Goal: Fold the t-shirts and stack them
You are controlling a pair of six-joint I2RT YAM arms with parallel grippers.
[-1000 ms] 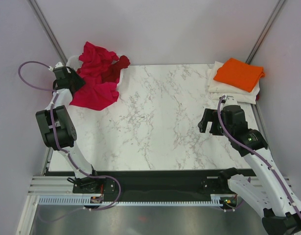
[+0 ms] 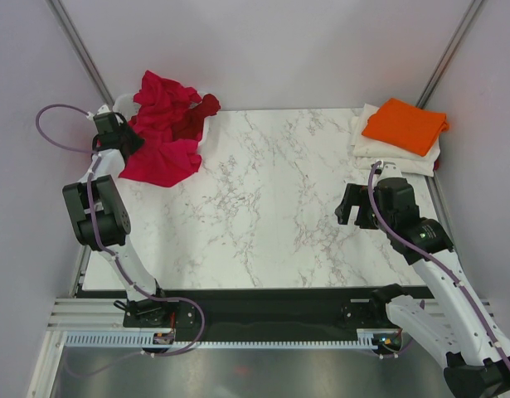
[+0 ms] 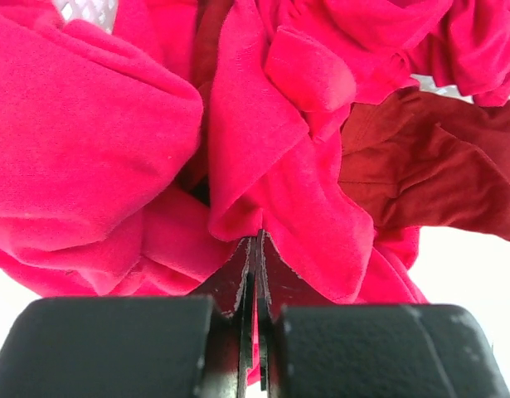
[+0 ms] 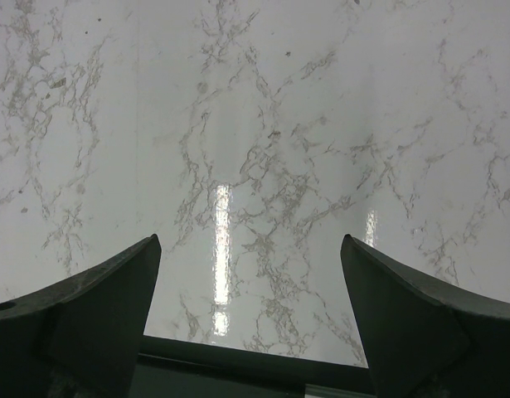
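Observation:
A heap of pink-red t-shirts [image 2: 167,149] spills over the front of a white bin at the back left, with a darker red shirt [image 3: 437,166] among them. My left gripper is shut, its fingertips touching a pink-red fold; whether any thin cloth is pinched between them cannot be made out. From above, that gripper [image 2: 138,143] reaches the heap's left side. A folded orange shirt [image 2: 405,126] lies on folded white cloth [image 2: 379,149] at the back right. Over the right side of the table, my right gripper stands wide open and empty.
The white bin [image 2: 124,104] is mostly covered by cloth. Bare marble table [image 2: 267,199] fills the middle and front. Grey walls [image 2: 255,50] close in the back and both sides.
My left gripper has shifted slightly to the right at the heap's left edge. The heap, the folded stack and the right arm look unmoved.

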